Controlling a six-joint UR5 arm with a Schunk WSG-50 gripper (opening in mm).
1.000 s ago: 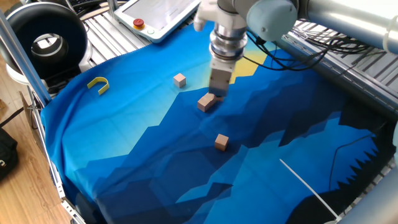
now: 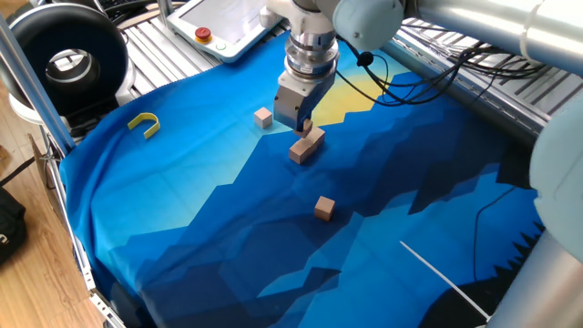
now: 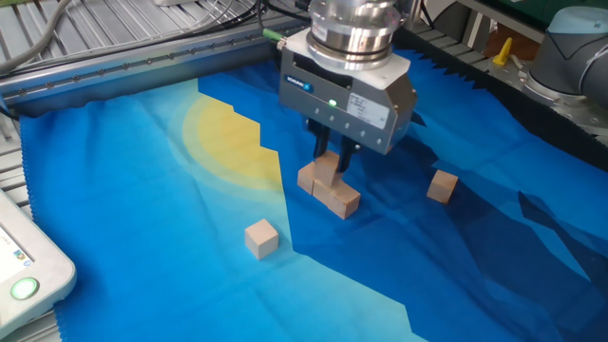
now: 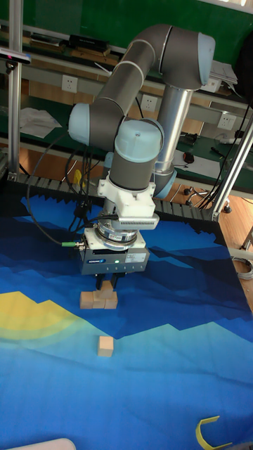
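My gripper points down over a short row of wooden blocks, its dark fingers on either side of a wooden cube. It looks shut on that cube. The held cube sits just over the row, near its middle; whether it touches the blocks below I cannot tell. In exterior view 3 the same cube shows above the row. One loose cube lies on the pale blue cloth, and another loose cube is on the dark blue part.
A blue patterned cloth with some wrinkles covers the table. On its left lies a yellow curved piece. A tablet-like panel with a red button stands at the back edge. Much of the cloth's front is clear.
In exterior view 1 my gripper has moved left, with the arm, and now stands over the block row. The cube in it came along. The loose cubes have stayed put.
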